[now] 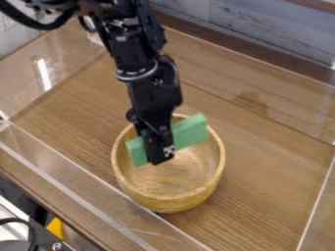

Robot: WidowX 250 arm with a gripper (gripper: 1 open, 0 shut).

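My black gripper (157, 143) hangs from the top of the view, shut on a green block (187, 131) held tilted over a yellow round bowl (170, 202). The block overlaps the back of the bowl's interior from this view; whether it touches the bowl cannot be told. The inside of the bowl that shows in front of the block is bare.
The wooden tabletop (262, 118) is clear to the right and at the back left. A pale wall (249, 29) runs along the back. Cables and a small yellow item lie off the table's edge at the lower left.
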